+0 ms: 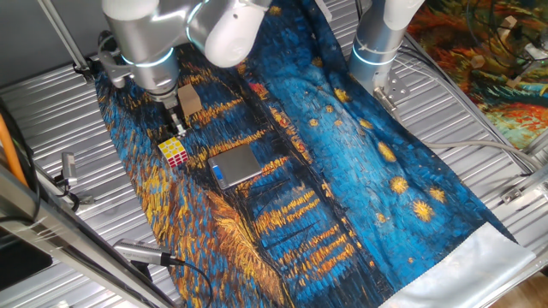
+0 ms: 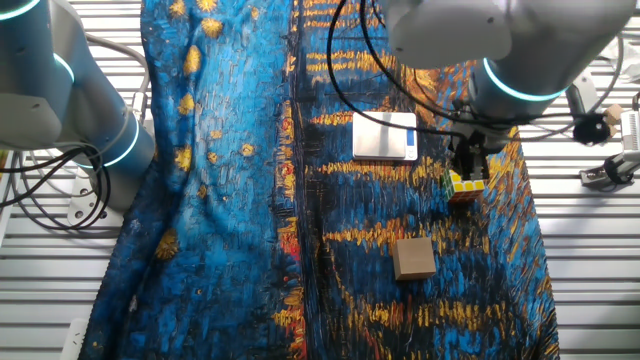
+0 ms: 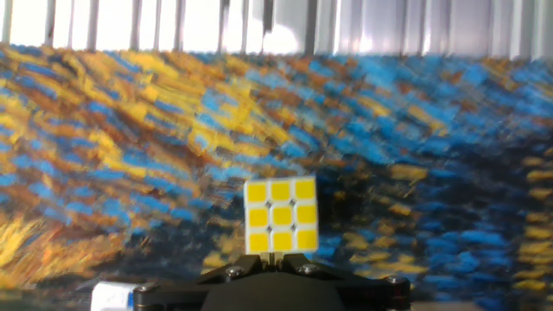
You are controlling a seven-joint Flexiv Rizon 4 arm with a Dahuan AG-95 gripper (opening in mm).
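A Rubik's cube (image 1: 173, 151) rests on the patterned cloth, its yellow face up and red and white showing on its sides. In the wrist view the cube (image 3: 282, 215) lies just beyond the tips of my gripper. The two fingers meet there, shut, with nothing visible between them. From exterior view 1, my gripper (image 1: 181, 132) is seen close behind the cube, pointing down. In exterior view 2 the gripper (image 2: 467, 165) partly hides the cube (image 2: 467, 189).
A flat grey scale (image 1: 235, 167) lies to the cube's right, and a brown block (image 2: 413, 258) sits apart on the cloth. Cables (image 2: 350, 85) hang near the arm. The cloth's blue side (image 1: 342, 162) is largely clear.
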